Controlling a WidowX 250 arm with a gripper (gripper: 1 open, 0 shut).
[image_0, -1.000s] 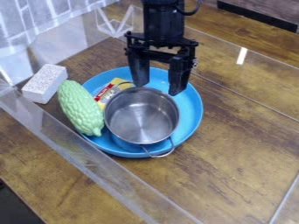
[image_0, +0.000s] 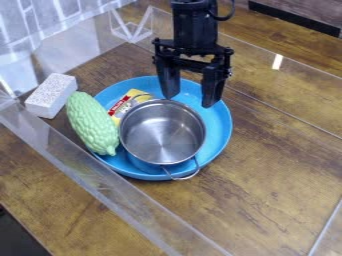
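A black gripper (image_0: 189, 80) hangs open from the top centre, its two fingers pointing down over the back of a blue round dish (image_0: 217, 130), with nothing seen between them. In the dish a steel pot (image_0: 163, 135) with a wire handle sits toward the front. A small yellow packet (image_0: 126, 103) lies behind the pot at the left, and a pale green corn- or cabbage-like vegetable (image_0: 91, 123) lies along the dish's left side.
A white block (image_0: 52, 94) lies on the wooden table (image_0: 267, 190) left of the dish. A clear plastic barrier runs along the left and front. The table's right side is clear.
The gripper has risen slightly and shifted a little to the right. The dish and its contents look unmoved.
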